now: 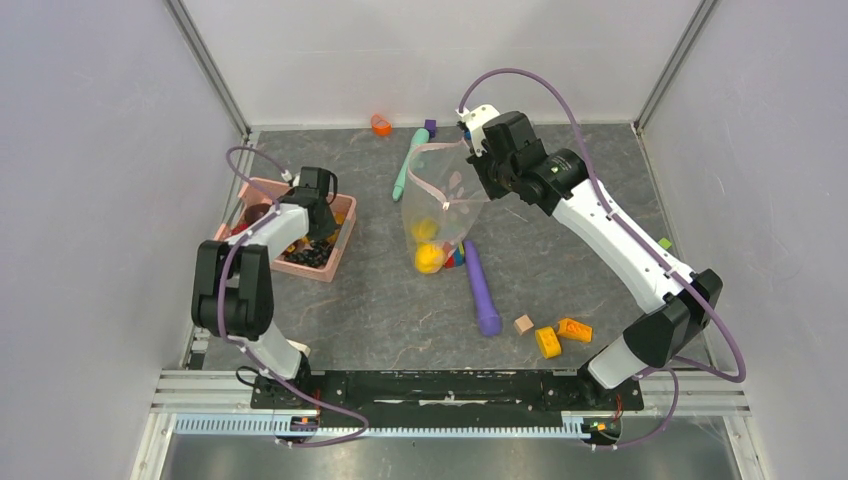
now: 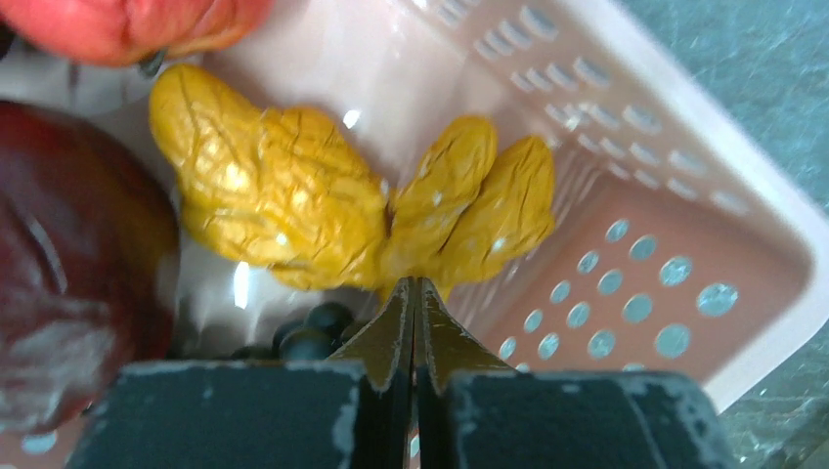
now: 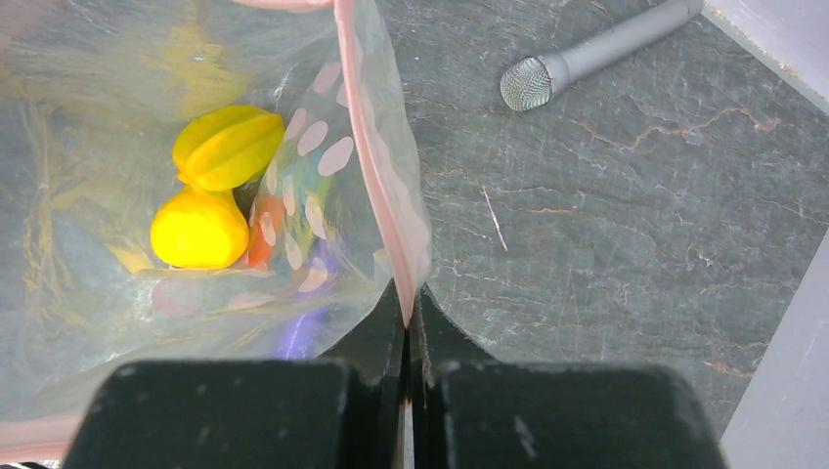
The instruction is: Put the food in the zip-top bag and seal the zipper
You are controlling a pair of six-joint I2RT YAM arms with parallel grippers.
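Observation:
A pink perforated basket (image 1: 329,268) at left holds yellow bumpy food pieces (image 2: 279,191), a red fruit (image 2: 137,21), a dark red fruit (image 2: 73,259) and dark grapes (image 2: 306,342). My left gripper is shut over it, its tips at the yellow pieces, nothing visible between them. My right gripper is shut on the pink zipper rim of the clear bag (image 1: 430,200), holding it up. Inside the bag lie a yellow starfruit (image 3: 225,147) and a round yellow fruit (image 3: 198,229).
Around the bag lie a grey microphone, a purple rod (image 1: 478,290), a teal rod (image 1: 408,165), an orange object (image 1: 381,126), a wooden cube (image 1: 523,324) and yellow pieces (image 1: 547,341). White walls surround the table. Bare table lies front centre.

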